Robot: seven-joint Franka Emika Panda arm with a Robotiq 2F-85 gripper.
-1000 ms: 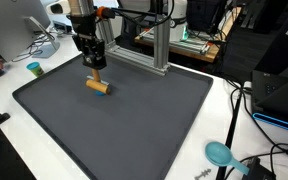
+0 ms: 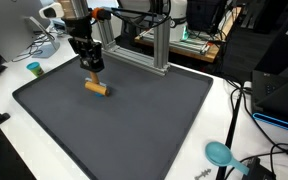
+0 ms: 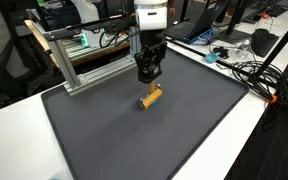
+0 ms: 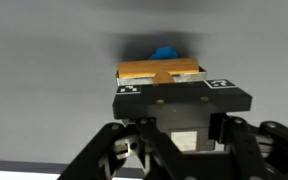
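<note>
A wooden mallet-like piece, with a short orange-brown cylindrical head (image 2: 96, 89) low over the dark table and a narrow stem rising from it, is held by my gripper (image 2: 94, 72). The gripper points down and is shut on the stem. In exterior view 2 the wooden head (image 3: 149, 100) lies level, with a small blue object (image 3: 158, 97) right beside or under it. From the wrist, the wooden bar (image 4: 156, 69) spans the front of the black fingers, and part of the blue object (image 4: 165, 52) shows beyond it. Whether the head touches the blue object or the table I cannot tell.
The dark table (image 2: 134, 125) is otherwise clear around the gripper. A green-blue cup (image 2: 35, 69) stands off its left side. A turquoise round object (image 2: 220, 154) lies on the white surface at the lower right. A metal rail frame (image 2: 134, 58) stands at the back.
Over the last second the gripper and wooden piece have shifted very slightly, with the head a little lower and to the left in exterior view 1. The grip on the stem is unchanged.
</note>
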